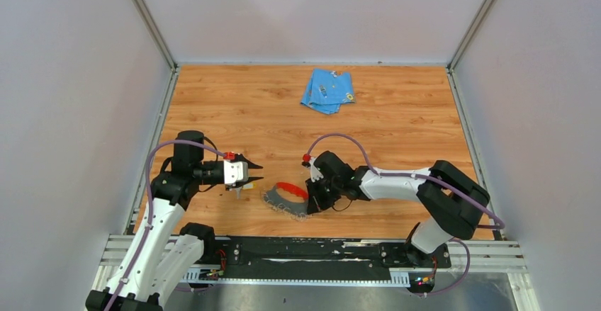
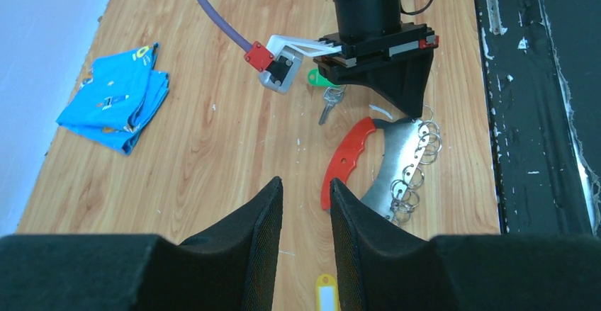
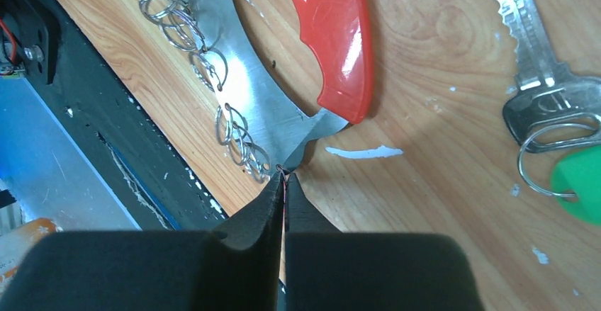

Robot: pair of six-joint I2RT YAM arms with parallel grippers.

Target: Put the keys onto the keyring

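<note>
The keyring is a curved grey metal plate [image 2: 394,156] with a red handle [image 3: 344,49] and several thin wire rings [image 2: 405,196] along its outer edge. At the plate's right end my right gripper is shut, tips against the corner beside the last rings; whether a ring is pinched I cannot tell. A silver key [image 3: 549,77] with a green fob [image 3: 582,183] lies on the table near that gripper. Left of the keyring, my left gripper [image 1: 261,173] hovers with its fingers parted and empty. Below it lies a yellow tag [image 2: 327,292], its key mostly hidden.
A folded blue cloth [image 1: 329,91] lies at the back of the wooden table [image 1: 241,105]. A black strip [image 1: 305,254] runs along the front edge, close to the keyring. Much of the middle and back of the table is clear.
</note>
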